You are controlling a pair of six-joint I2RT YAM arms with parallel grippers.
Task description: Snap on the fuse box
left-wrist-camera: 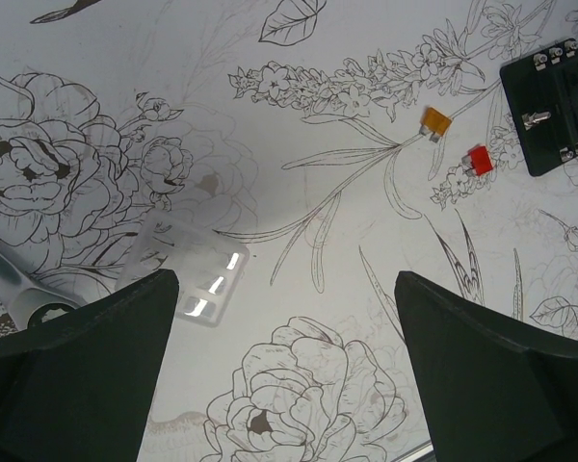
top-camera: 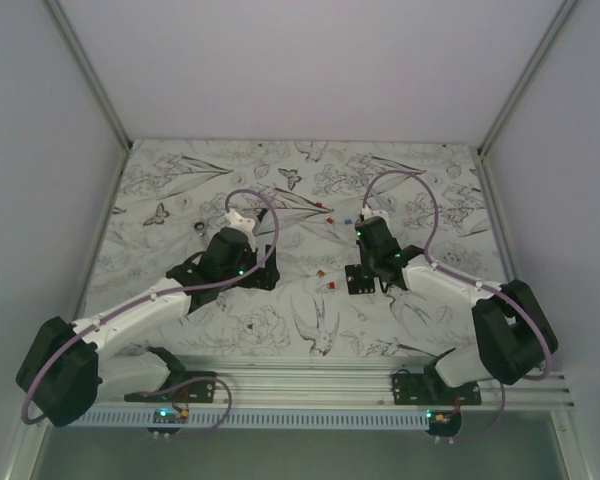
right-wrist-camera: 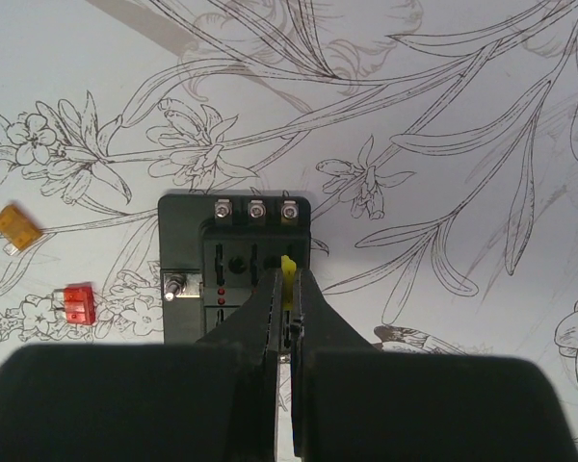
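The black fuse box lies on the patterned table, also at the upper right of the left wrist view (left-wrist-camera: 549,125). Right over it my right gripper is shut, with a yellow piece (right-wrist-camera: 288,267) showing at its fingertips; whether it grips that piece or rests on it I cannot tell. My left gripper stands open above bare table, left of the fuse box, beside a clear plastic lid-like piece (left-wrist-camera: 183,269).
An orange fuse (right-wrist-camera: 19,228) and a red fuse (right-wrist-camera: 80,304) lie left of the box. A grey tool (left-wrist-camera: 19,294) lies at the left wrist view's edge. Small pieces lie farther back; much table is clear.
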